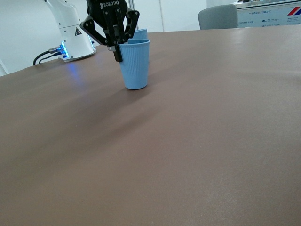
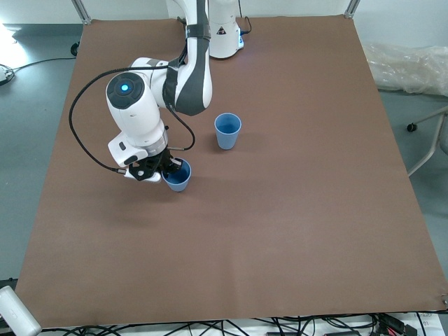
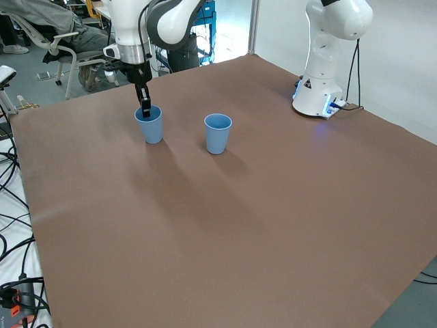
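A black Robotiq gripper (image 1: 123, 48) hangs down at a ribbed light-blue cup (image 1: 135, 68); in the top view one finger runs down the cup's outside, the other is hidden, apparently inside it. The same cup (image 2: 176, 180) is under the gripper in the left view, and in the right view the cup (image 3: 151, 128) has the fingers at its rim. Whether they are closed on the wall is unclear. A second blue cup (image 2: 227, 131) stands upright apart from it, seen also as the right-hand cup (image 3: 217, 134) in the right view.
The white robot arm (image 3: 317, 92) stands at the table's edge. The brown table (image 2: 266, 224) is otherwise clear over most of its surface. Cables (image 3: 20, 287) lie along one edge outside it.
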